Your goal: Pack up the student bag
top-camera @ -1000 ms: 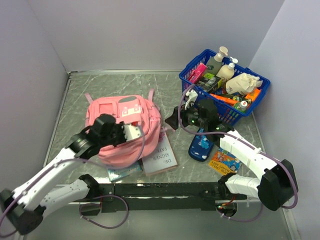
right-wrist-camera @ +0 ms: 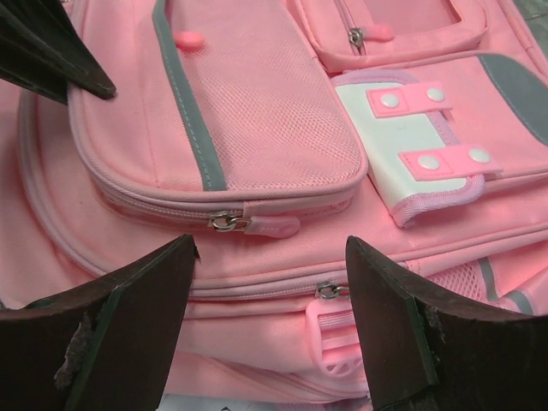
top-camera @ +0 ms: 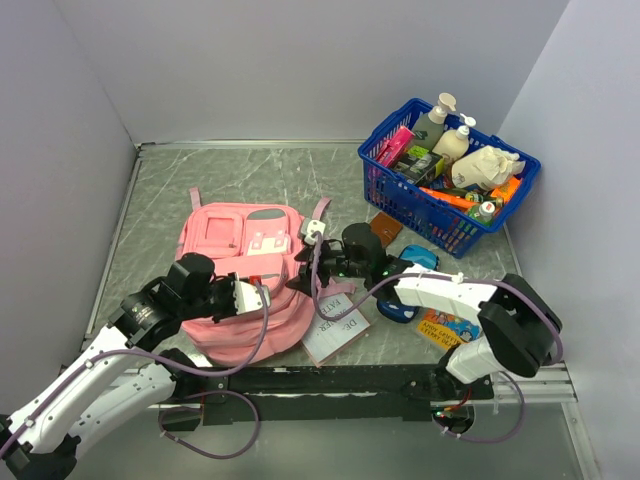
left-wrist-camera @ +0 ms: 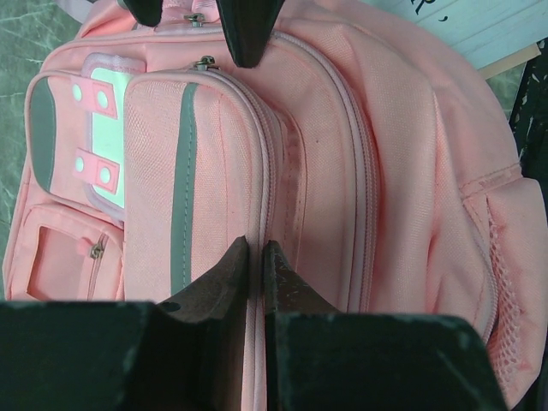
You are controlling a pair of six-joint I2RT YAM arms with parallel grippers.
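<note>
The pink backpack (top-camera: 215, 235) lies front side up on the left half of the table. In the left wrist view, my left gripper is closed around the piped edge of its front pocket (left-wrist-camera: 223, 171). My right gripper has its fingers apart over the right side of the bag. Between and ahead of them show a front-pocket zipper pull (right-wrist-camera: 270, 226) and the main zipper's slider (right-wrist-camera: 330, 291); neither is visibly gripped. The right gripper's dark fingers (left-wrist-camera: 248, 30) also enter the left wrist view's top.
A blue basket (top-camera: 415, 205) full of bottles and packages stands at the back right. A white book (top-camera: 335, 330) lies against the bag's right side. A blue case (top-camera: 398, 308), brown item (top-camera: 385, 228) and colourful booklet (top-camera: 448, 328) lie around the right arm.
The backpack has shifted slightly right and toward the front with my left gripper. My right gripper has moved left, from beside the bag to over its right side.
</note>
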